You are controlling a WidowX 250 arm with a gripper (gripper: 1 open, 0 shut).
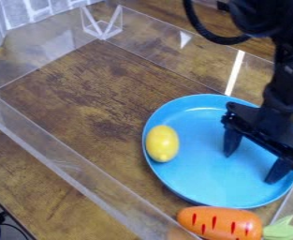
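A blue plate (pixel 205 183) sits on the right of the wooden surface, with a yellow oval object (pixel 163 142) resting on its left part. My black gripper (pixel 254 159) reaches in from the right, its fingertips low over the right half of the plate, apart and with nothing seen between them. An orange toy carrot (pixel 219 221) with red marks and a green top lies just below the plate at the bottom edge.
A clear plastic wall (pixel 61 150) runs diagonally along the left, with more clear edging at the back. The wooden surface (pixel 80 84) left of the plate is free. A cable shows at the lower left.
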